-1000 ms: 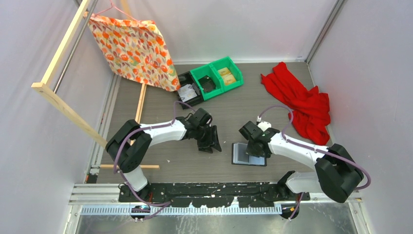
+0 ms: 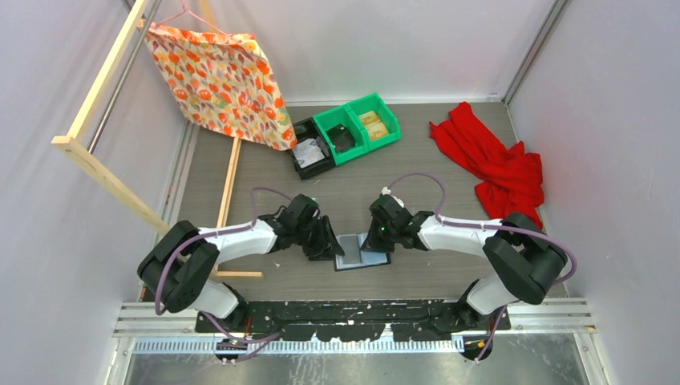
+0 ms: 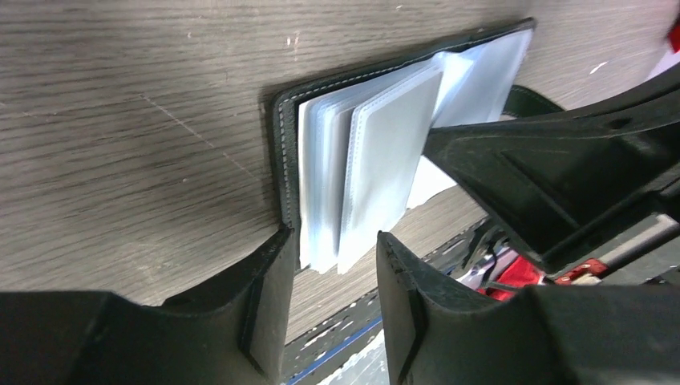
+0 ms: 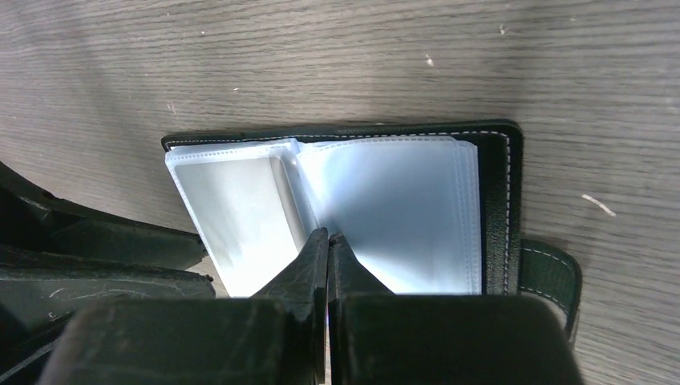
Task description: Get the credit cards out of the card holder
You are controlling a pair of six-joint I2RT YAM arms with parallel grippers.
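An opened black card holder (image 2: 349, 263) with clear plastic sleeves (image 3: 385, 152) lies on the grey floor between my arms. My left gripper is at the holder's near edge by the stack of sleeves, its fingers part open with nothing clearly between them. My right gripper is shut, its tips pressed down on the sleeves (image 4: 401, 200) near the middle of the holder, with nothing visible between them. Whether cards sit in the sleeves I cannot tell.
Green and black bins (image 2: 385, 136) stand at the back, a red cloth (image 2: 489, 168) lies at right, and a wooden frame (image 2: 104, 172) with patterned cloth stands at left. The floor behind the holder is clear.
The card holder and my right gripper have moved left across the floor. My left gripper has moved left and slightly down in the top view, and is now at the holder's edge.
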